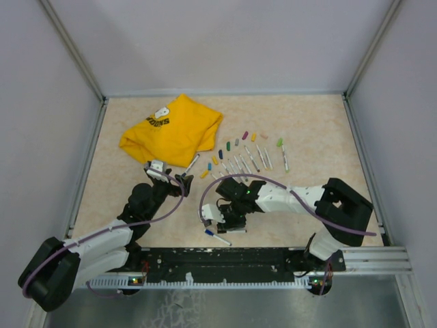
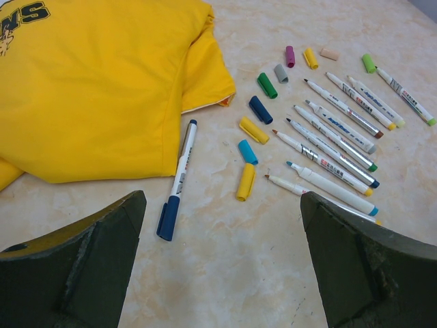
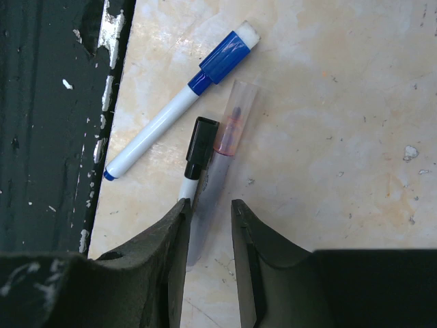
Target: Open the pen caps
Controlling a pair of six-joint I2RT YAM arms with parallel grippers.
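Note:
In the right wrist view, a pen with a clear pinkish cap (image 3: 235, 116) lies against a pen with a black cap (image 3: 202, 145). A white pen with a blue cap (image 3: 224, 56) lies apart from them. My right gripper is open; its fingertips straddle the view of the clear-capped pen's body, contact unclear. In the left wrist view, a white pen with a dark blue cap (image 2: 168, 219) lies beside the cloth, ahead of my open, empty left gripper. Several uncapped pens (image 2: 328, 154) lie in a row, with loose caps (image 2: 255, 130) near them.
The yellow cloth (image 1: 174, 130) covers the table's back left. A dark rail (image 1: 225, 258) runs along the front edge, close to the blue-capped pen. Bare table (image 1: 314, 123) shows at the right.

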